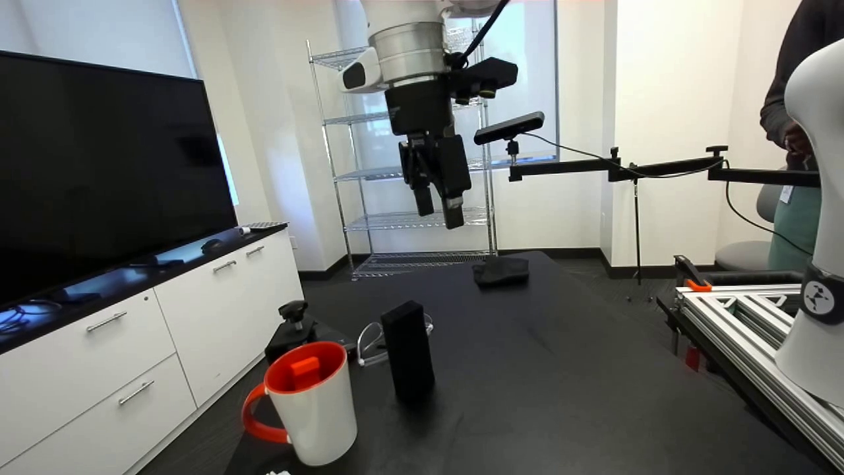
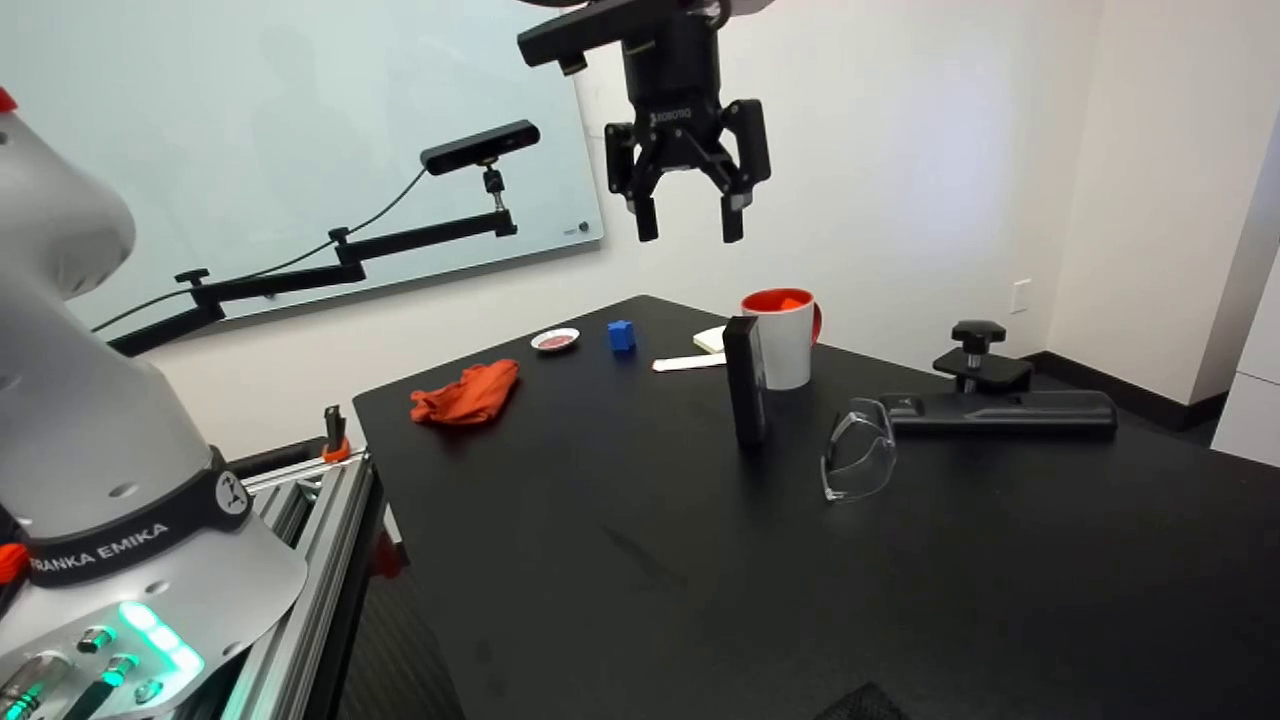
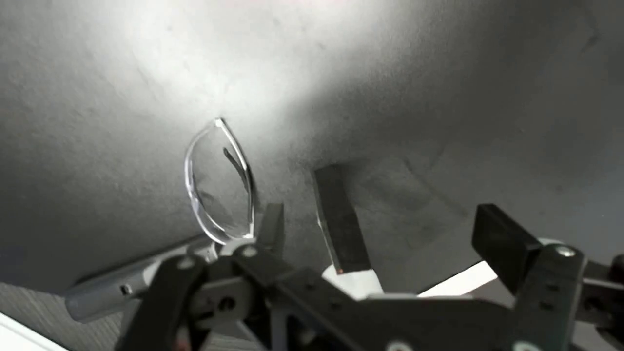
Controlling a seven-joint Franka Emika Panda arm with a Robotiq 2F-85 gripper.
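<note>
My gripper (image 2: 690, 228) hangs well above the table, open, with only air between its fingers. Below it a black rectangular block (image 2: 745, 382) stands upright on the tabletop. In the wrist view that block (image 3: 342, 225) appears between the two spread fingers, some distance beneath them. A white mug (image 1: 316, 415) with a red inside and red handle stands close to the block, an orange-red piece (image 1: 305, 373) inside it. Clear safety glasses (image 2: 860, 454) lie on the table beside the block; the wrist view shows the glasses (image 3: 221, 181) left of it.
An orange cloth (image 2: 468, 394), a small dish (image 2: 554, 341) and a blue cube (image 2: 620, 336) lie toward one table side. A black clamp (image 2: 980, 360) sits at the edge past the glasses. A dark cloth (image 1: 502, 272) lies at another end. Much of the tabletop is bare.
</note>
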